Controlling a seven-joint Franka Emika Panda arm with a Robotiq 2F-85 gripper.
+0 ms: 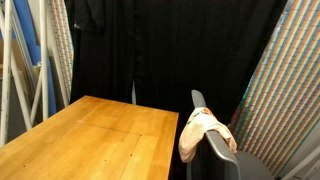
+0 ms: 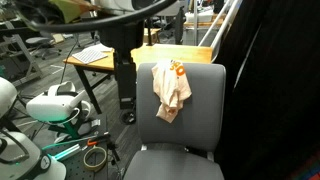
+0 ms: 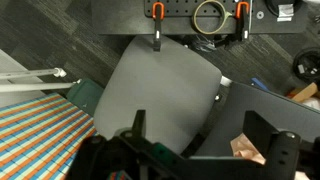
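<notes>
A pale cloth with orange patterning (image 2: 171, 88) hangs over the top edge of a grey chair's backrest (image 2: 203, 105). From the side, in exterior view 1, the same cloth (image 1: 203, 130) drapes over the chair top (image 1: 222, 148). My gripper is open, its two fingers wide apart above the chair seat (image 3: 160, 90), with nothing seen between them. Part of the cloth (image 3: 246, 149) shows near the right finger in the wrist view, partly hidden behind the gripper. Exterior view 2 has the dark gripper body at the upper left, nearer the camera; exterior view 1 does not show it.
A wooden table (image 1: 95, 140) has a bare top in exterior view 1. Black curtains (image 1: 190, 50) hang behind. Along the wrist view's top edge runs a dark bench edge (image 3: 120, 18) with orange clamps (image 3: 157, 12) and a yellowish ring (image 3: 209, 17).
</notes>
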